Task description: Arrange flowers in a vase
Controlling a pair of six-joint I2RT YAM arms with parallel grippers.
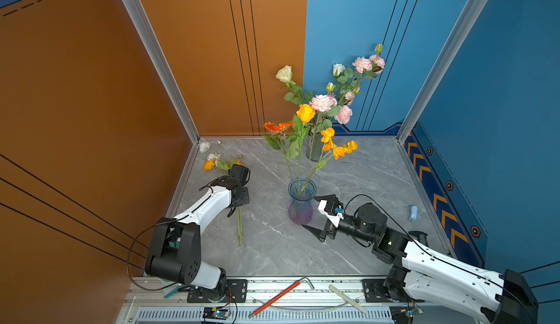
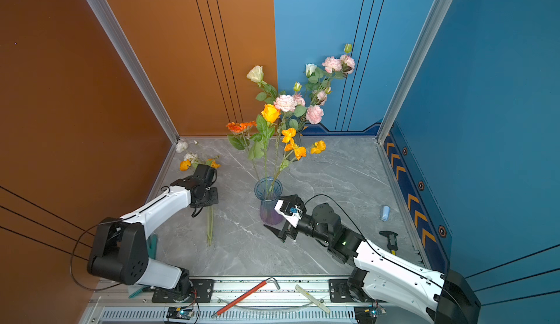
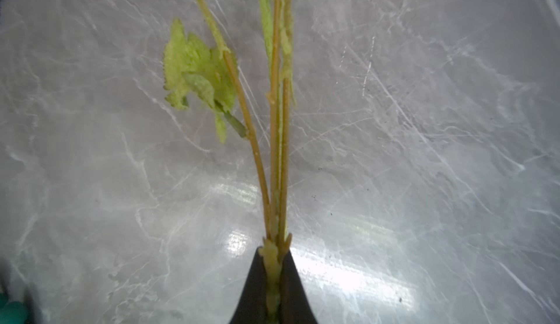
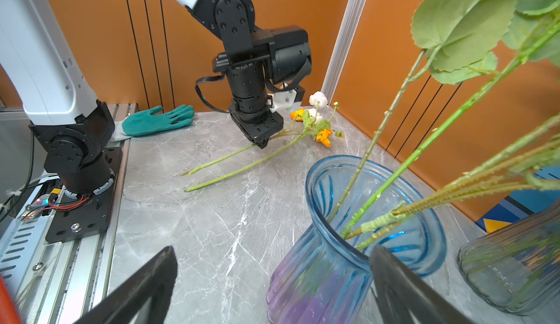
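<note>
The ribbed blue-to-purple glass vase (image 1: 301, 210) stands upright mid-table, with orange and yellow flowers (image 1: 305, 113) leaning out of it. At the left, my left gripper points down, shut on a thin, branching flower stem (image 3: 274, 149). Its bare end extends toward the front edge. White and yellow blooms (image 4: 318, 125) are toward the back left, partly hidden by the arm in the top views. My right gripper (image 1: 309, 212) is open at the vase's right side, its fingers (image 4: 145, 283) apart; whether one touches the glass I cannot tell.
Behind the vase is a grey glass vase (image 4: 513, 265) with pink and white roses (image 1: 322, 103). A small blue object (image 1: 413, 213) and a black-handled tool (image 2: 389, 239) lie at the right. A teal glove (image 4: 157, 121) lies front left.
</note>
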